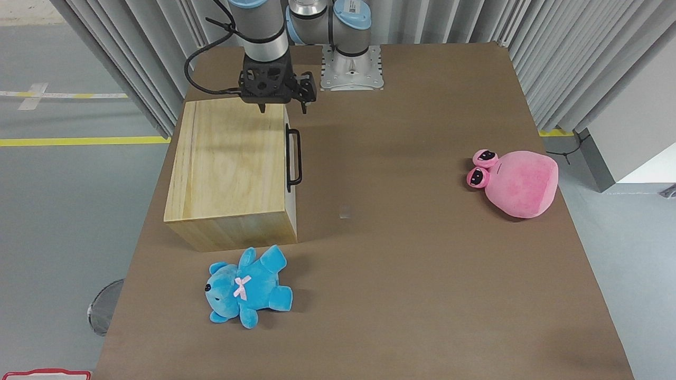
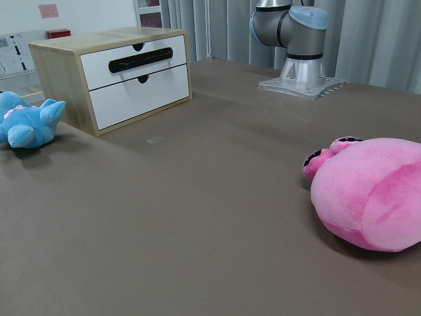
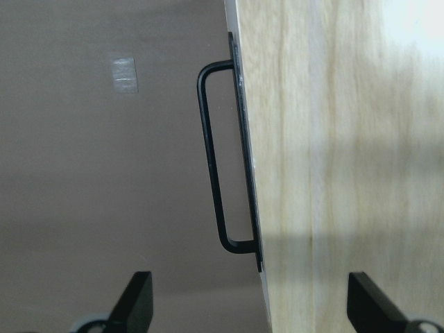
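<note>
My gripper [image 1: 282, 108] hangs above the back end of the wooden cabinet [image 1: 225, 164]. In the wrist view its two fingers stand wide apart with nothing between them, over the pale cabinet top [image 3: 354, 139] and its black handle [image 3: 211, 159]. In the left view the cabinet [image 2: 62, 85] shows two white drawer fronts, both shut, with a black handle [image 2: 141, 60] on the upper one. A blue teddy bear [image 1: 253, 291] lies in front of the cabinet; a pink plush toy [image 1: 519, 183] lies to the right.
The brown table [image 1: 431, 291] is clear in the middle and front right. The robot's base [image 1: 351, 76] stands at the back edge, with grey curtains behind it.
</note>
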